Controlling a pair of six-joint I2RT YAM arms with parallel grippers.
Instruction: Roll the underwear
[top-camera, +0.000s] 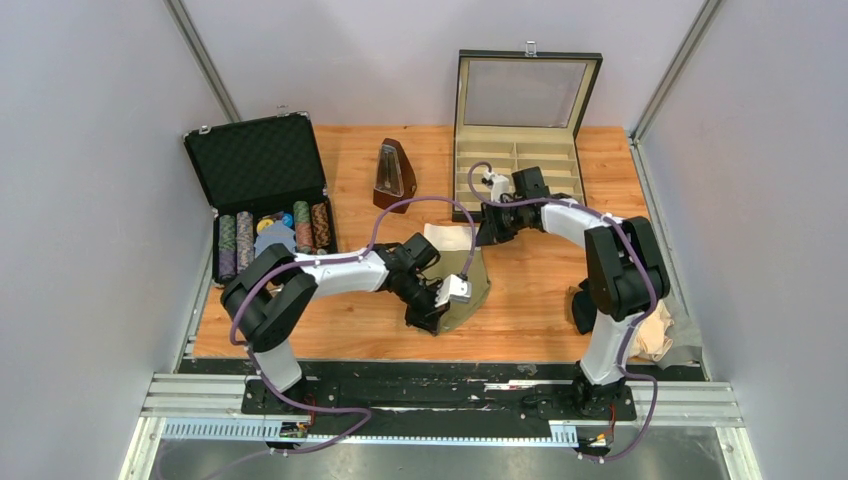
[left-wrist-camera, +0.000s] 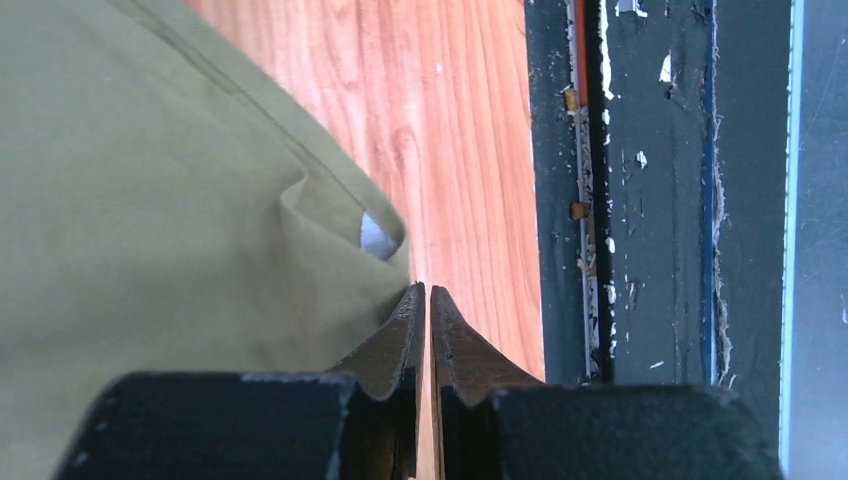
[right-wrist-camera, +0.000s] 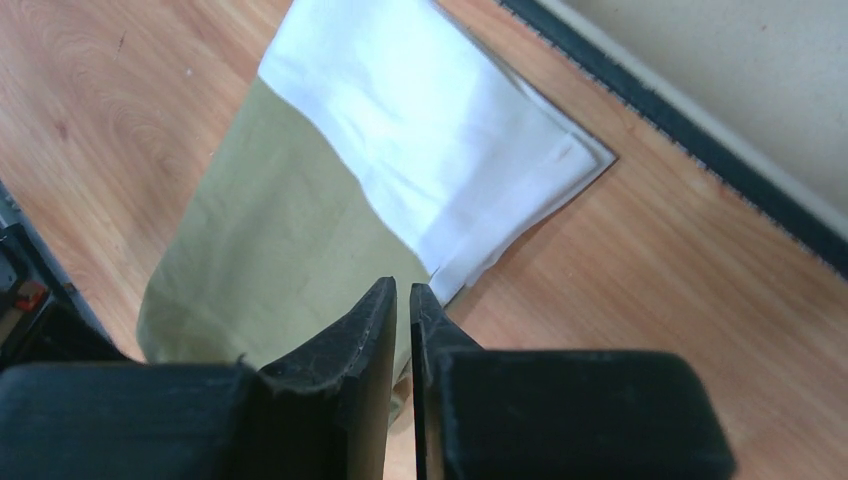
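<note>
The olive underwear (top-camera: 465, 290) with a white band (right-wrist-camera: 440, 140) lies flat on the wooden table. In the top view my left gripper (top-camera: 425, 320) is low over its near end. In the left wrist view its fingertips (left-wrist-camera: 405, 310) are shut at a folded olive corner; whether fabric is between them is hard to see. My right gripper (top-camera: 483, 238) is beside the white band's upper right. In the right wrist view its fingertips (right-wrist-camera: 380, 310) are shut above the olive fabric, with nothing clearly visible between them.
An open compartment box (top-camera: 515, 136) stands at the back right, a metronome (top-camera: 395, 170) at the back middle, an open case (top-camera: 250, 160) with rolled items at the left. Dark and cream cloths (top-camera: 652, 335) lie at the right. The table's front edge is just beyond the left gripper.
</note>
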